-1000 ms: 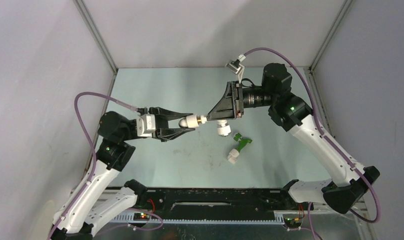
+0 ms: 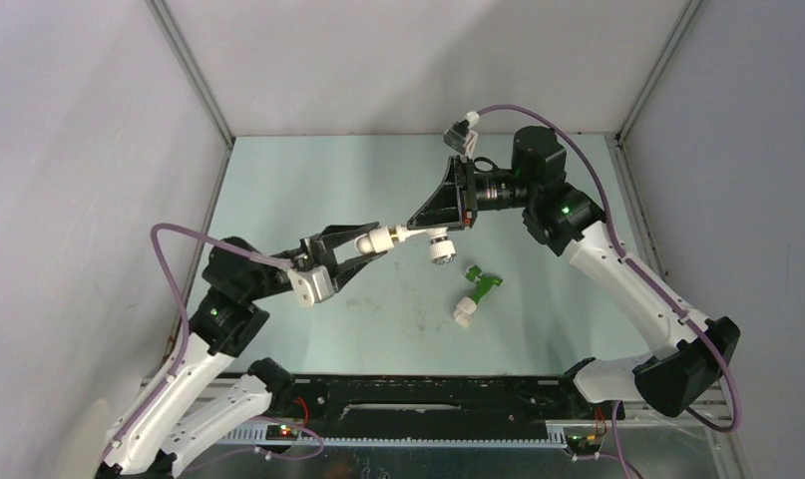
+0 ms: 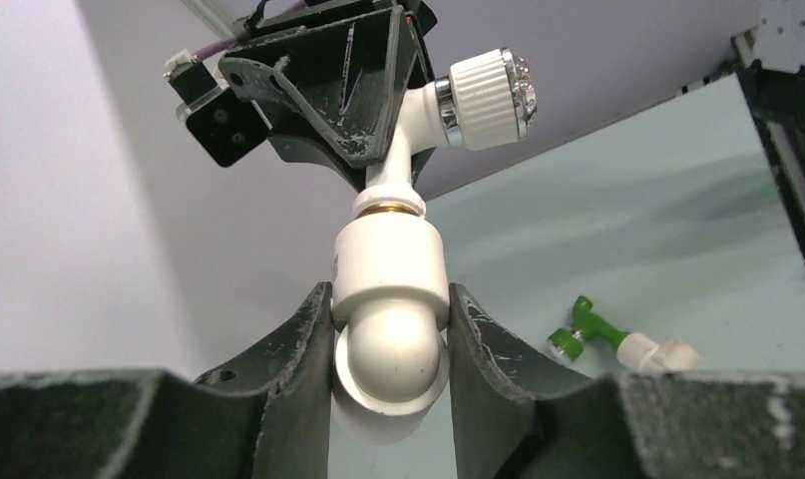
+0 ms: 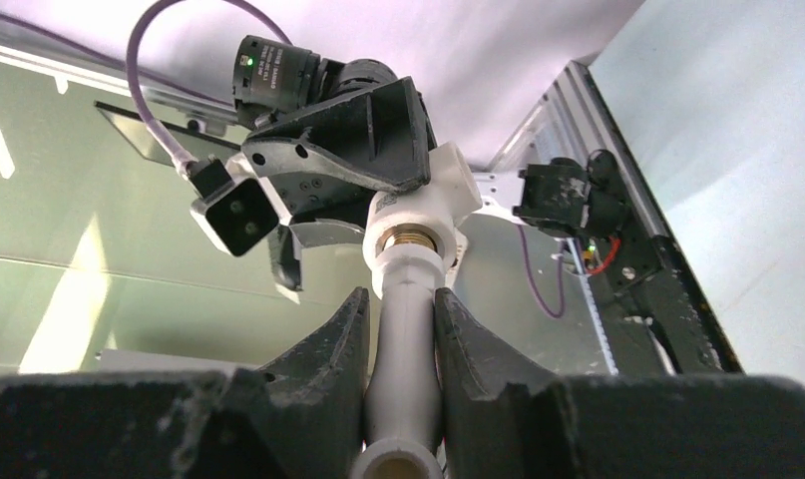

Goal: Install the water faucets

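My left gripper (image 2: 381,239) is shut on a white elbow fitting (image 3: 389,259), its fingers (image 3: 303,344) pressed against both sides. A white faucet (image 4: 403,349) with a ribbed round end (image 2: 442,250) meets the elbow's mouth in mid-air. Some brass thread (image 4: 410,238) shows at the joint, so how far it is screwed in cannot be told. The fingers of my right gripper (image 2: 415,225) flank the faucet's stem closely in the right wrist view; whether they press on it is unclear. Below lies a green faucet (image 2: 488,284) joined to a white fitting (image 2: 465,311).
The pale table (image 2: 278,180) is otherwise bare, with free room all around the green faucet. A dark rail (image 2: 428,389) runs along its front edge. Walls close off the back and both sides.
My left gripper has rolled about its own axis, still around the elbow. The right gripper and white faucet have shifted slightly left, nearer the elbow. The green faucet has stayed put.
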